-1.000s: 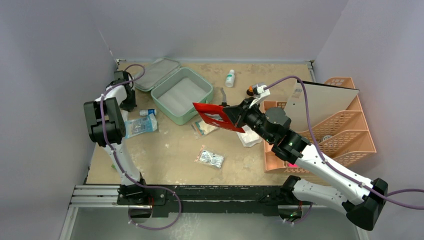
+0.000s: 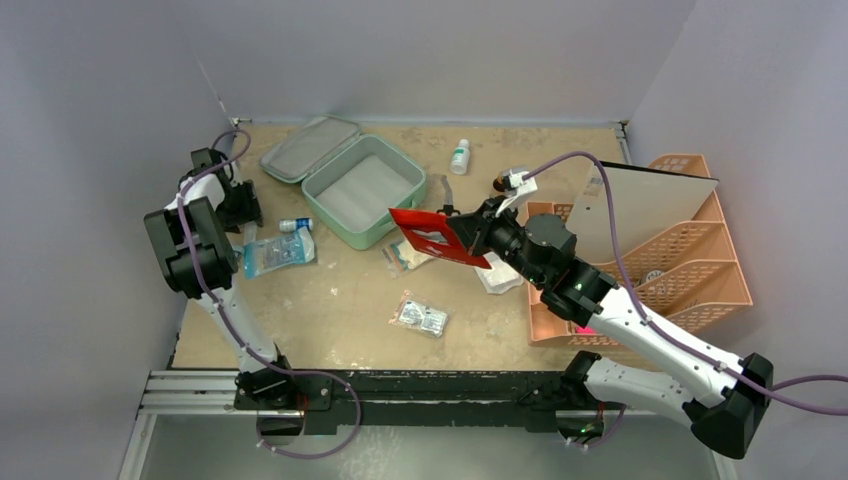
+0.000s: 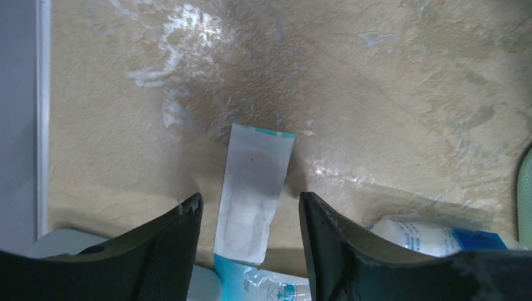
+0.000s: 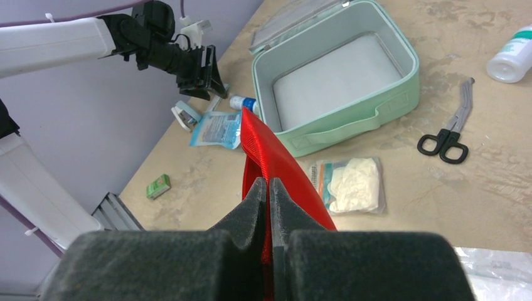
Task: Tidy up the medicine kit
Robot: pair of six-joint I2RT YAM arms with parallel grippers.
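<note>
My left gripper is open above a small white packet with teal edge (image 3: 252, 188) at the table's left, nothing between its fingers. Below it lie a blue-printed pouch (image 2: 280, 252) and a blue-white tube (image 3: 417, 237). My right gripper is shut on a red pouch (image 2: 430, 232), held in the air. The open mint case (image 2: 365, 180) stands in the middle. Black-handled scissors (image 4: 446, 141), a bagged white item (image 4: 351, 185), a white bottle (image 2: 461, 157) and a small clear bag (image 2: 420, 316) lie around the table.
A peach multi-compartment organizer (image 2: 700, 290) with a white board (image 2: 630, 210) fills the right side, partly behind the right arm. A green box (image 4: 158, 186) lies at the left. The table (image 2: 340, 300) has a small clear bag lying at the front middle.
The left arm has moved leftward from beside the case's lid to over the table's left edge. The right arm with the red pouch is practically unchanged.
</note>
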